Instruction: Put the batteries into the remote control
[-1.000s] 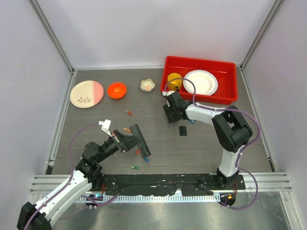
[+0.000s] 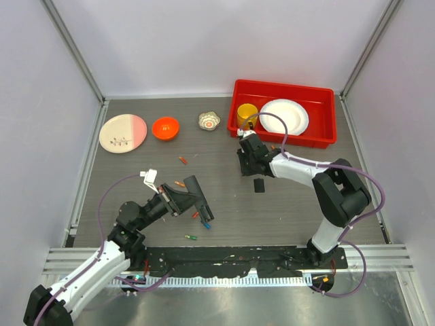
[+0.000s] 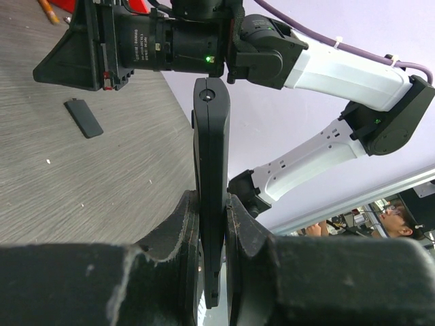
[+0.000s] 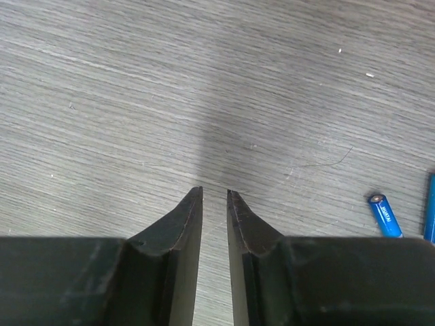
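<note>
My left gripper is shut on the black remote (image 3: 212, 149), held upright at the lower left of the table in the top view (image 2: 198, 198). My right gripper (image 2: 242, 163) hangs below the red bin, its fingertips (image 4: 196, 197) slightly apart over bare table. A blue battery (image 4: 385, 216) and a second blue piece (image 4: 430, 207) lie to its right in the right wrist view. Loose batteries (image 2: 183, 160) lie around the left gripper. A small black rectangular piece (image 2: 259, 185), perhaps the battery cover, lies below the right gripper.
The red bin (image 2: 319, 132) with a yellow cup (image 2: 247, 112) and white plate (image 2: 285, 115) stands at the back right. An orange bowl (image 2: 165, 128), small patterned dish (image 2: 209, 121) and pink-edged plate (image 2: 122, 134) are at the back left. Table centre is clear.
My right arm has shifted a little to the right, with its gripper turning slightly. The left arm and the remote have stayed still.
</note>
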